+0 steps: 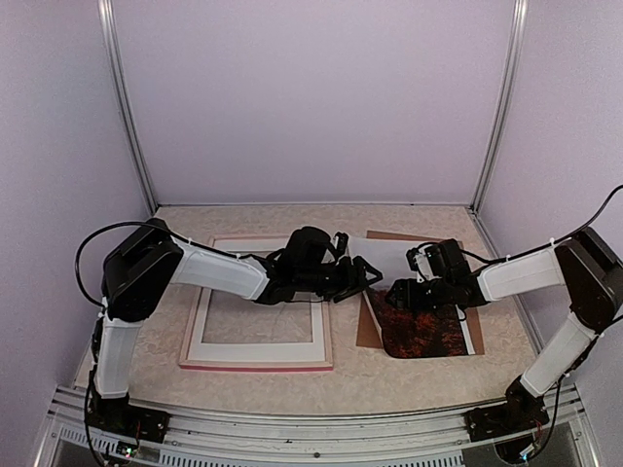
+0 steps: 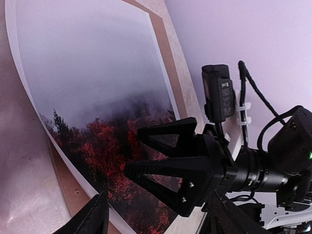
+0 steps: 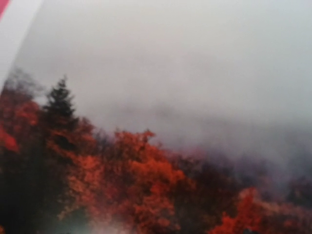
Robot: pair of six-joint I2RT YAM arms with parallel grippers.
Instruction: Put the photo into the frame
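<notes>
The photo (image 1: pixel 428 336), dark red trees under pale mist, lies on the right of the table, its left side raised and curled. At that left edge my left gripper (image 1: pixel 373 276) is shut on the photo; the pinch itself is hidden. Above the photo, my right gripper has its fingers spread, with no object visible between them. The right wrist view shows only the photo (image 3: pixel 131 170) close up, without fingers. To the left lies the empty picture frame (image 1: pixel 255 367), pink-edged with a white border, partly covered by my left arm.
Under the photo lies a brown board (image 1: pixel 368 337), showing along its edges. The table (image 1: pixel 292 394) is clear in front of the frame and photo. Both arms reach in low from the sides, with their grippers close together.
</notes>
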